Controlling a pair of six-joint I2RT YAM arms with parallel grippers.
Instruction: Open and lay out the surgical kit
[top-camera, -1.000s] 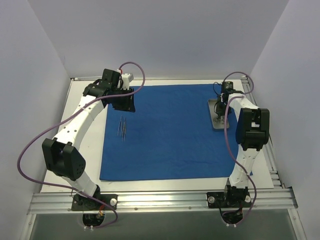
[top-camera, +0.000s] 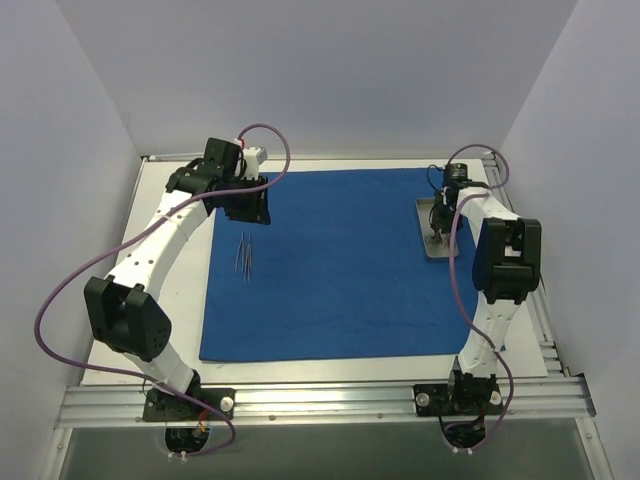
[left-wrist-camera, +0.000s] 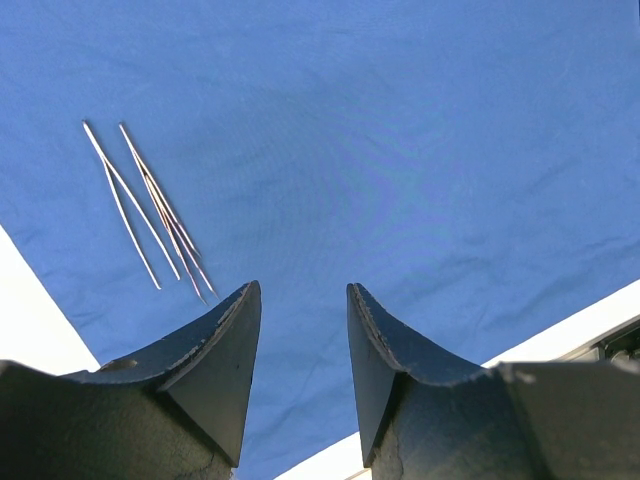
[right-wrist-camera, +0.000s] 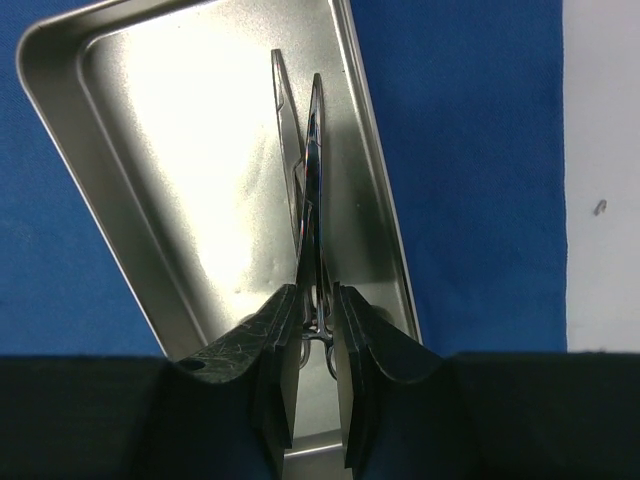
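Observation:
On the right of the blue cloth (top-camera: 330, 270) lies a metal tray (top-camera: 441, 253). Inside the tray (right-wrist-camera: 130, 225), the right wrist view shows a ring-handled, scissor-like instrument (right-wrist-camera: 313, 180) and a slim silver instrument (right-wrist-camera: 287, 125) side by side, partly overlapping. My right gripper is narrowly open, its fingertips on either side of the ring-handled instrument near its rings; whether they touch it I cannot tell. My left gripper stands part open and empty above the cloth. Several thin instruments (left-wrist-camera: 165, 210) lie on the cloth's left side.
White table (top-camera: 160, 200) shows around the cloth. The middle and front of the cloth are bare. The tray's raised wall (right-wrist-camera: 375, 150) runs close to the instruments on their right. Purple cables (top-camera: 455, 270) loop along both arms.
The left arm and the thin instruments have stayed put. The right arm has shifted only very slightly at the tray.

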